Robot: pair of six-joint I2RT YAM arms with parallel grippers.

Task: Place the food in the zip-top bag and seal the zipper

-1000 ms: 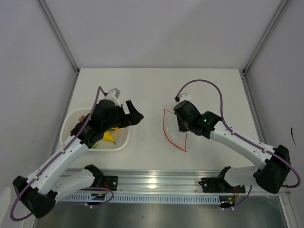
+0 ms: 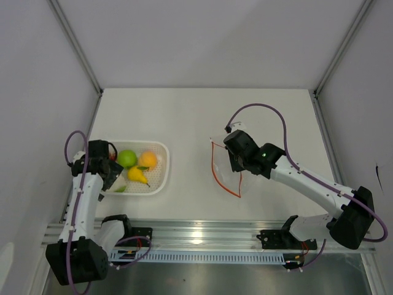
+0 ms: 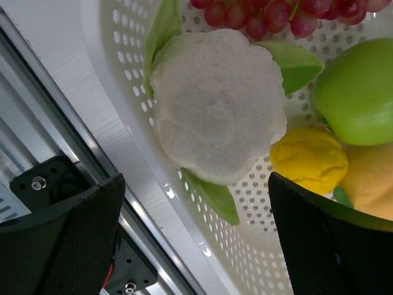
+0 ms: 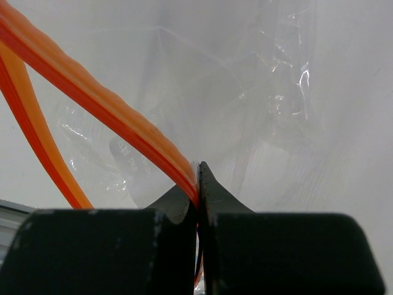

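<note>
My left gripper is open over the white basket (image 2: 161,178), nothing between its fingers. Below it in the left wrist view lies a white cauliflower (image 3: 218,104) with green leaves. Red grapes (image 3: 276,12), a green fruit (image 3: 359,92), a yellow pear (image 3: 310,161) and an orange (image 3: 373,181) lie around it, the last also an orange (image 2: 147,160) in the top view. My right gripper is shut on the orange-red zipper edge (image 4: 123,123) of a clear bag (image 4: 202,92). The bag's mouth (image 2: 226,175) gapes toward the left on the table.
Bare table (image 2: 190,147) separates the basket from the bag. A metal rail (image 2: 196,230) runs along the front edge. In the left wrist view the basket's wall stands close to the left fingers.
My left arm has swung left from beside the basket's right edge to above its left part. The right arm and the bag have stayed nearly still.
</note>
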